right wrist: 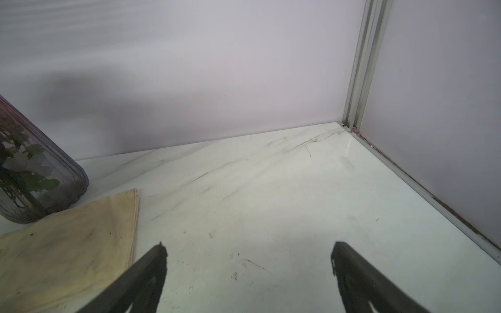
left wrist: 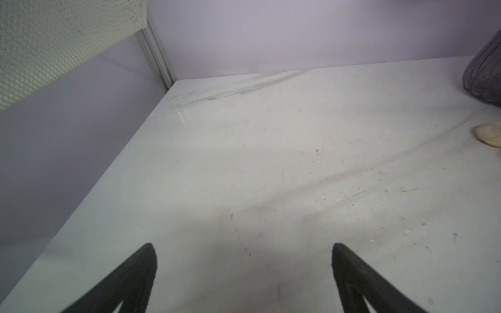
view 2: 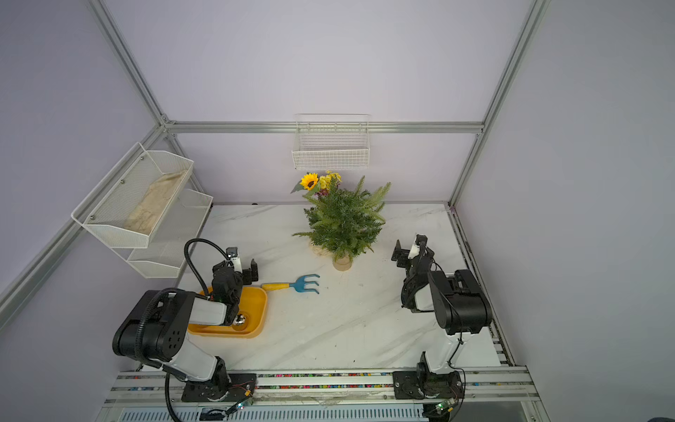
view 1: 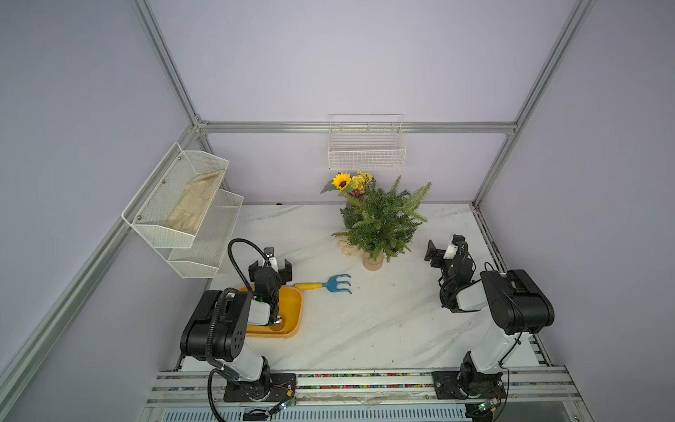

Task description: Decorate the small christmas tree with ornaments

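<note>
The small green tree (view 1: pixel 385 219) stands at the back middle of the table on a tan base (view 1: pixel 372 262); I make out no ornaments on its branches. At the left lies an orange tray (view 2: pixel 258 314), partly hidden under my left arm. A shiny round ornament (view 2: pixel 239 320) rests in it. Above the tray's back edge is my left gripper, open, with bare table between its fingers. My right gripper, likewise open and empty, hovers over the right side of the table, well apart from the tree.
A blue hand fork (view 2: pixel 305 283) with a yellow handle lies just right of the tray. Behind the tree, sunflowers (view 1: pixel 341 181) stand in a glass vase (right wrist: pixel 39 169). White wire baskets (view 1: pixel 184 204) hang at the left wall. The front middle of the table is clear.
</note>
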